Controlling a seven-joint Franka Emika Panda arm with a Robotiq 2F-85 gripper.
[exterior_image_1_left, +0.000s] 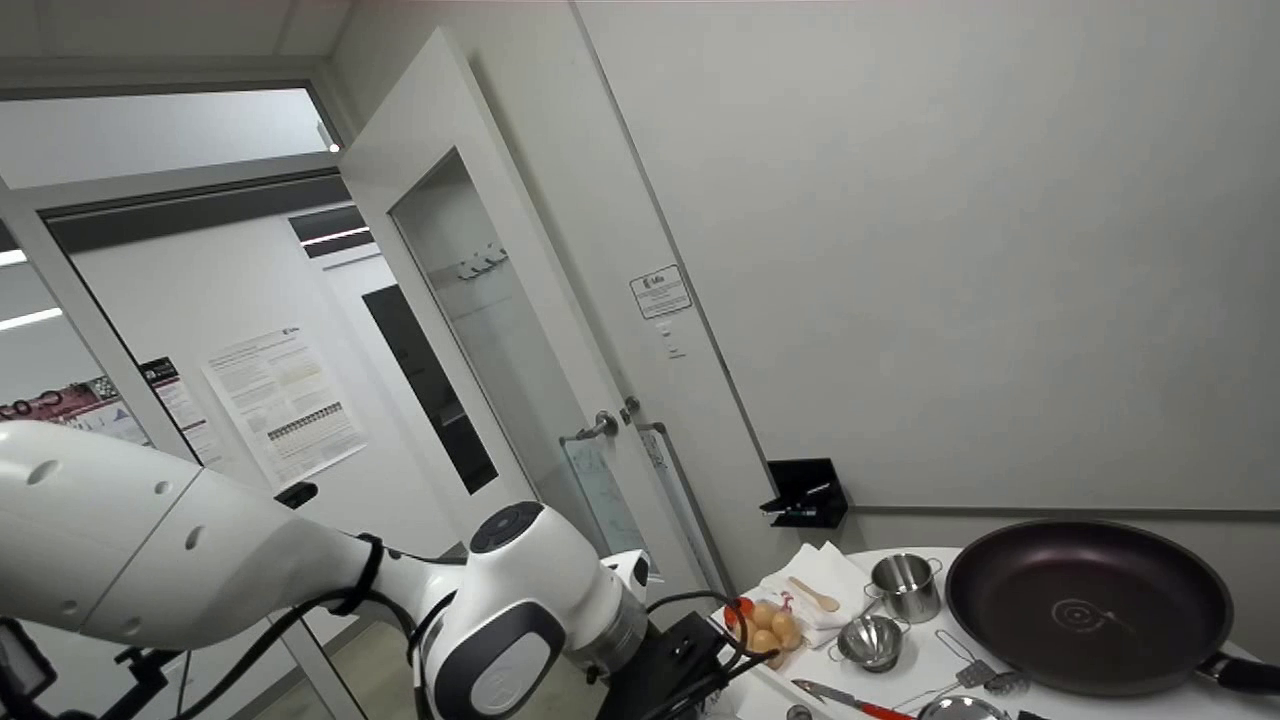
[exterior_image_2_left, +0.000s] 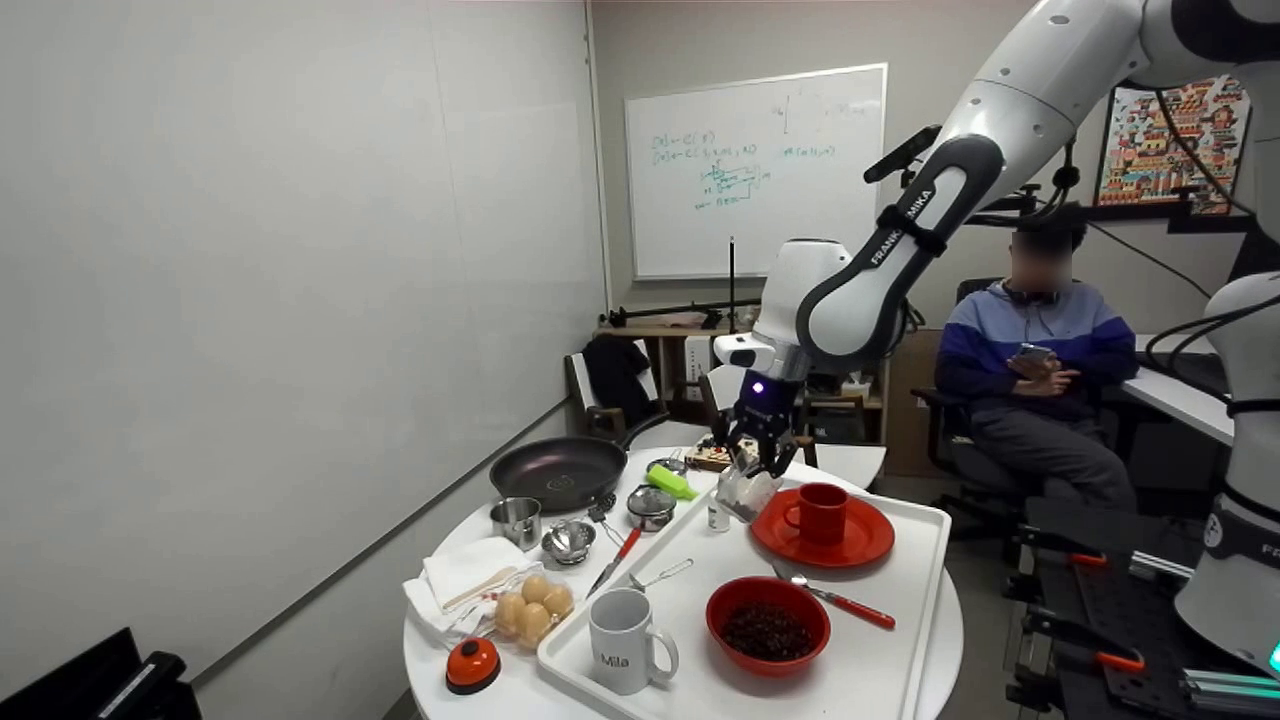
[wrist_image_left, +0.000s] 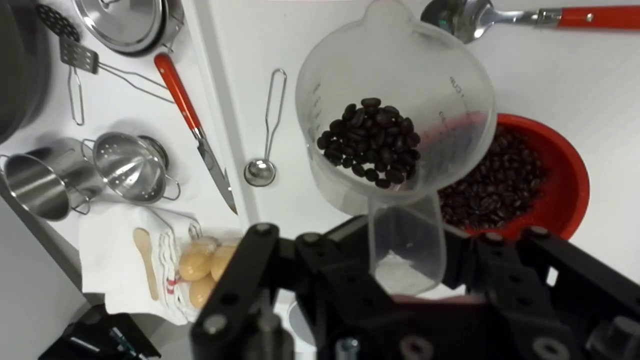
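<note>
A clear measuring cup (wrist_image_left: 372, 66) with a cluster of dark beans (wrist_image_left: 372, 141) at its bottom is in the wrist view. My gripper is shut on its thin handle. Exterior view 2 shows the gripper (exterior_image_2_left: 764, 462) pointing down, with the cup (exterior_image_2_left: 746, 492) tilted above the white tray's far part. A red bowl (exterior_image_2_left: 768, 660) with more dark beans sits at the tray's near side; in the wrist view the bowl (wrist_image_left: 567, 174) is partly hidden behind the cup. The fingertips are out of sight in exterior view 1.
On the tray (exterior_image_2_left: 564, 654) stand a grey mug (exterior_image_2_left: 620, 642), a red plate (exterior_image_2_left: 870, 540) with a red mug (exterior_image_2_left: 822, 514), and a spoon (exterior_image_2_left: 846, 604). Eggs (exterior_image_2_left: 528, 610), steel pots, a knife (exterior_image_2_left: 615, 562) and a large pan (exterior_image_2_left: 558, 472) crowd the table's left side.
</note>
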